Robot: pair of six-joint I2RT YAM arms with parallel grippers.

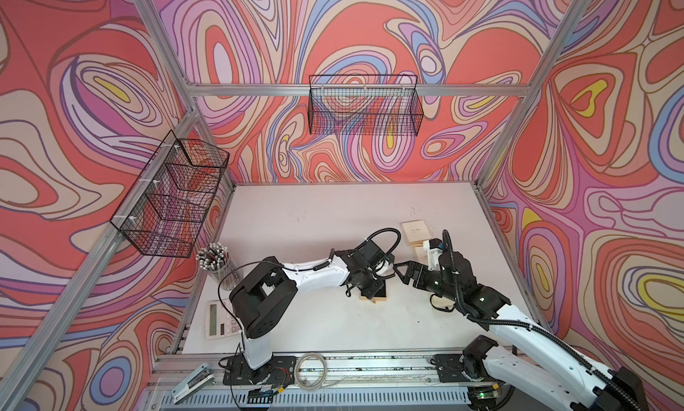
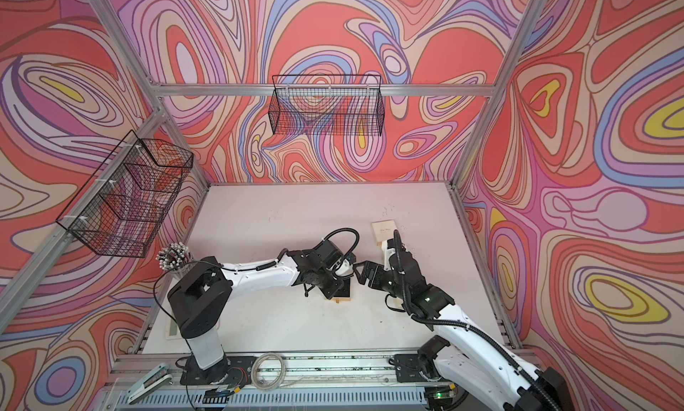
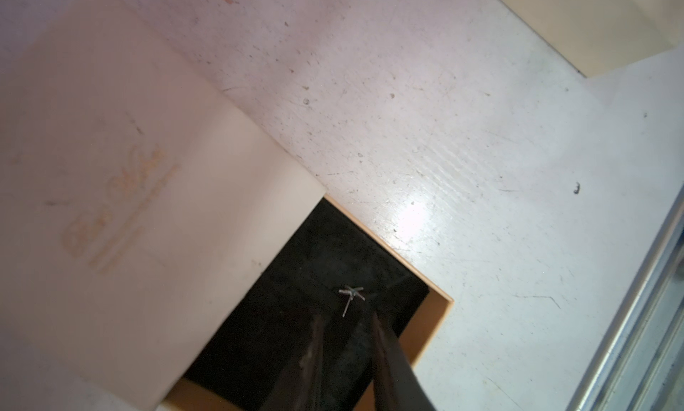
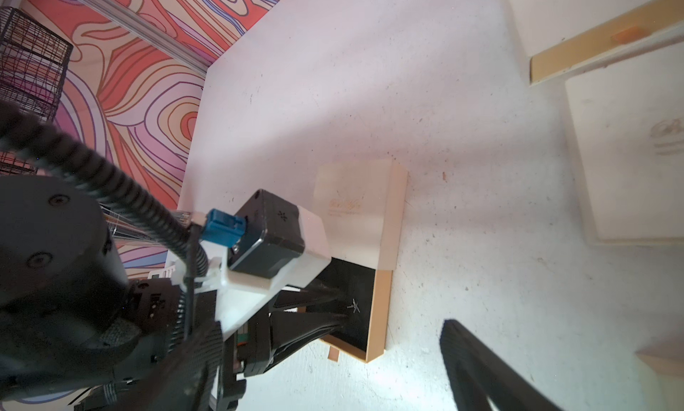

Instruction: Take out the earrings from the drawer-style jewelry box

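Note:
The jewelry box (image 3: pixel 178 176) lies on the table with its drawer (image 3: pixel 436 318) pulled partly out, showing a black lining. A small silvery earring (image 3: pixel 351 292) rests on that lining; whether a second lies with it I cannot tell. Over the drawer my left gripper points down, its fingers part open and just short of the earring in the left wrist view, nothing between them. In the right wrist view the same earring (image 4: pixel 354 306) shows right beside the left fingertips. My right gripper hangs open and empty to the right of the box.
More pale boxes stand to the right: one closed box (image 4: pixel 605 51) at the back, another box (image 4: pixel 634 147) nearer, and a box corner (image 4: pixel 666 368) lower down. A calculator (image 1: pixel 217 320) lies at the front left. Bare table surrounds the open box.

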